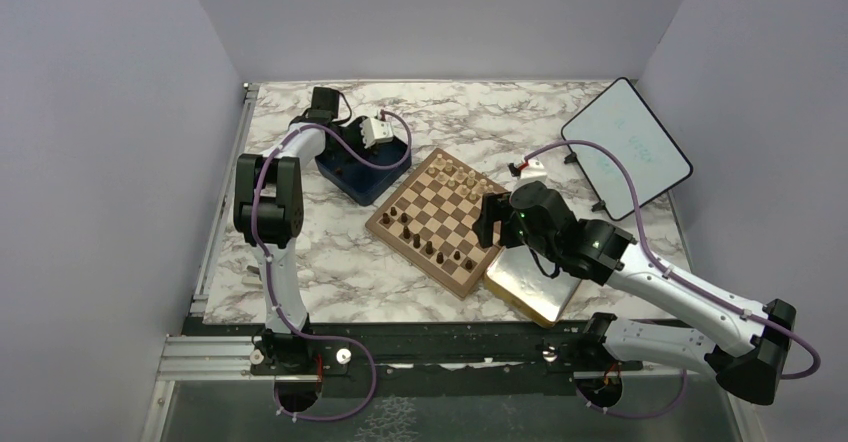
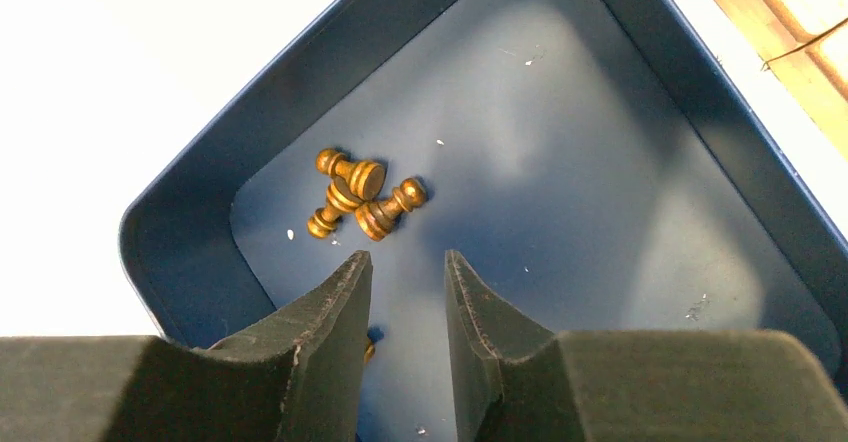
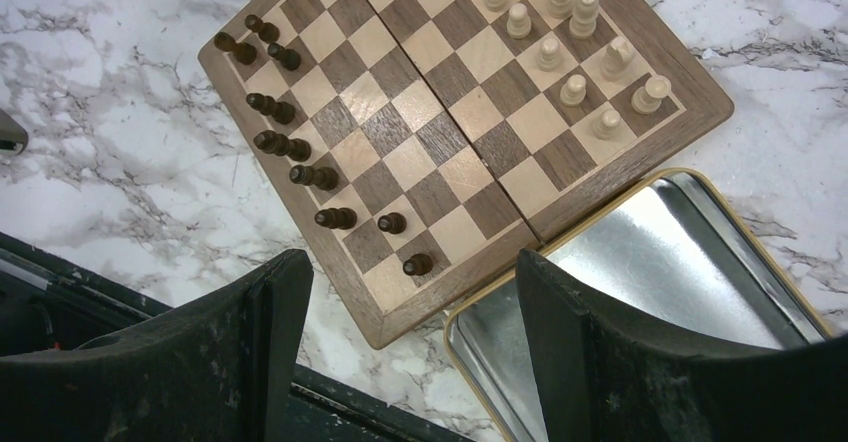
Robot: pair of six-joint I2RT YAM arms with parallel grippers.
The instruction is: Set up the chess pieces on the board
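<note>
Inside the blue bin point(image 2: 690, 72), three brown pawns point(image 2: 390, 208) lie tumbled together in the left wrist view. Another brown piece point(image 2: 370, 350) is mostly hidden behind a left finger. My left gripper is over the bin, its fingers apart with nothing between them. On the chessboard point(image 3: 455, 169), dark pieces point(image 3: 315, 176) stand along the near-left side, two dark pawns in front at one end and two at the other. Light pieces point(image 3: 549, 53) fill much of the opposite side. My right gripper is open and empty, above the board's near right corner.
A metal tray point(image 3: 660, 272) with a gold rim sits against the board's right edge. The whiteboard point(image 1: 628, 149) stands at the back right. Bare marble point(image 1: 335, 277) lies left of the chessboard and in front of the bin.
</note>
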